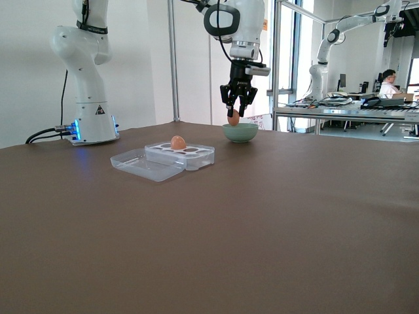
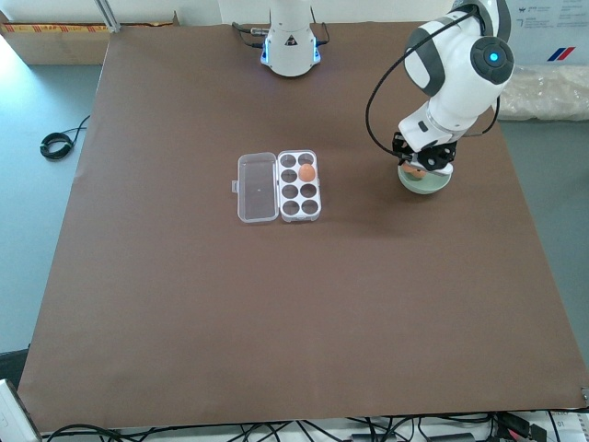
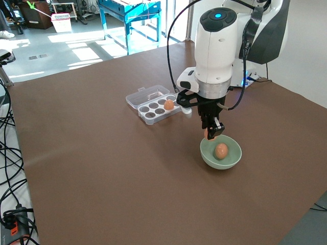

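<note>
My black gripper (image 1: 234, 108) is over the green bowl (image 1: 240, 132), shut on an egg (image 1: 233, 120) at the bowl's rim height or just above; in the right view it is partly behind the fingers. Another egg (image 3: 221, 151) lies inside the bowl (image 3: 232, 158). A clear plastic egg box (image 2: 258, 188) with its lid open stands left of the bowl and holds one egg (image 2: 307, 172) among empty round slots.
My own white arm's base (image 2: 291, 51) stands at the back of the brown table (image 2: 276, 304). Cables run along the table's edge. The foreground of the table is clear.
</note>
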